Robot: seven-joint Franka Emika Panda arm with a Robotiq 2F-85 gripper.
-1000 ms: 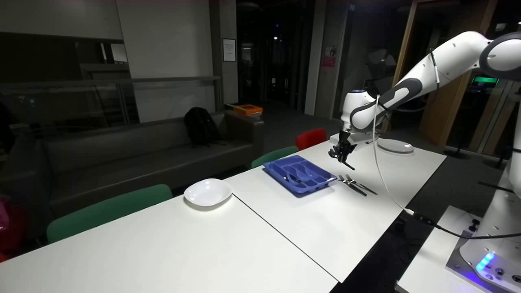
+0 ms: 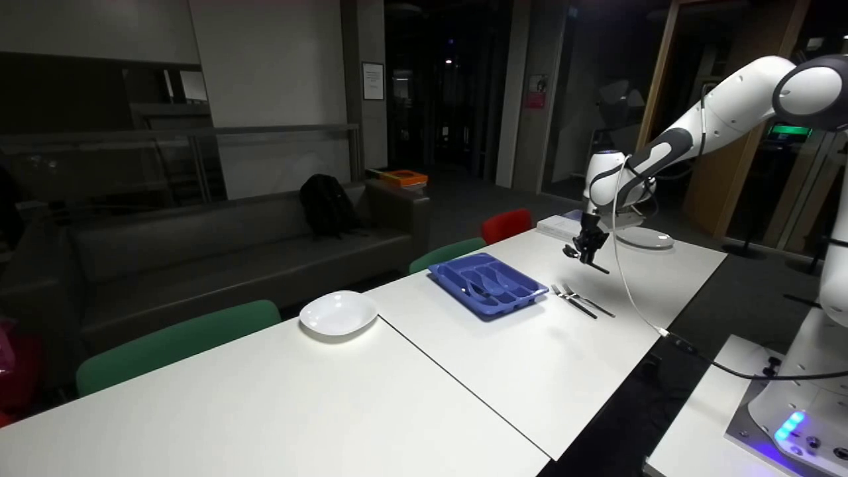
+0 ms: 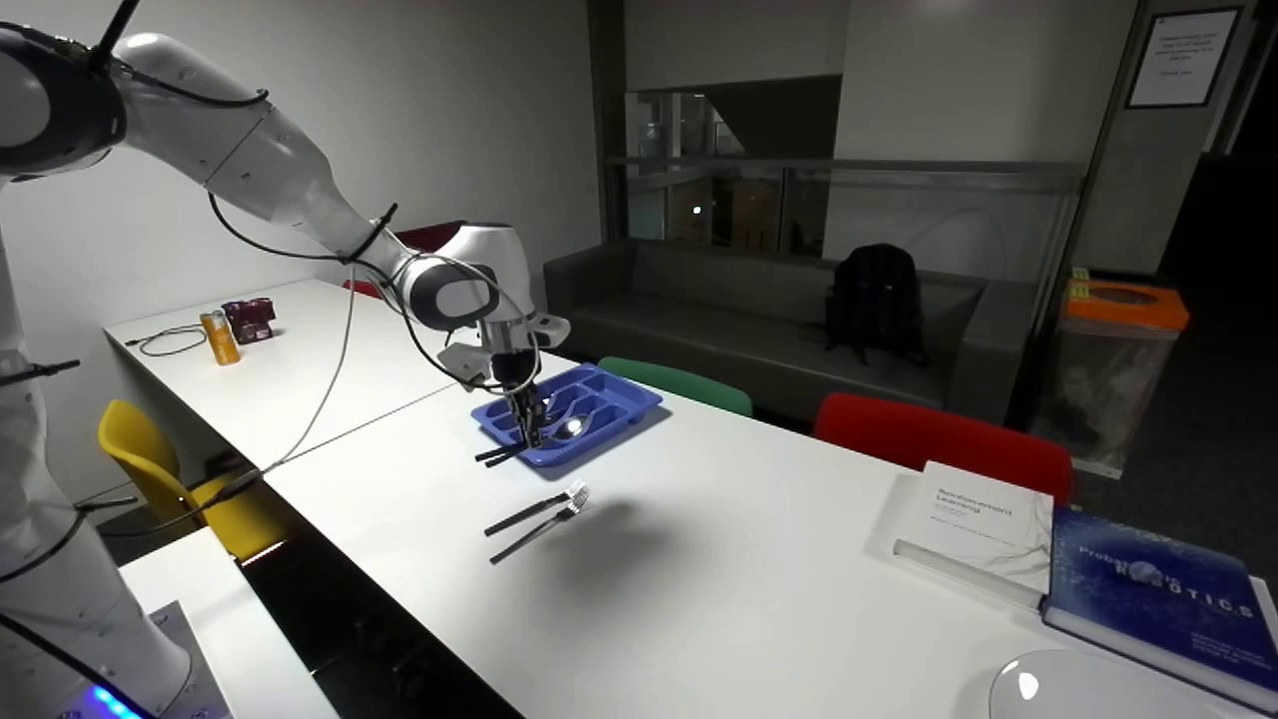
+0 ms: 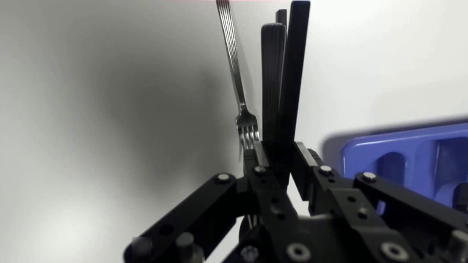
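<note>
My gripper is shut on dark-handled cutlery, with at least two handles (image 4: 272, 65) standing side by side between its fingers. In exterior view 1, a dark spoon head (image 2: 570, 250) sticks out on the far side of the gripper (image 2: 586, 254), above the table. Exterior view 2 shows a shiny spoon head (image 3: 572, 425) beside the gripper (image 3: 529, 438), in front of the blue cutlery tray (image 3: 629, 397). Two forks (image 3: 536, 515) lie on the table, near the tray. One fork (image 4: 245, 118) shows clearly in the wrist view; the held handles may hide the other.
The tray (image 2: 485, 258) has cutlery in it. A white bowl (image 2: 339, 313) stands left of it, and a white plate (image 2: 645, 238) lies at the far end. Books (image 3: 976, 527) lie near that plate. Much of the table (image 3: 743, 575) is bare.
In exterior view 1, my gripper has moved right, away from the tray and slightly lower, carrying the cutlery along. The forks, tray and bowl are where they were.
</note>
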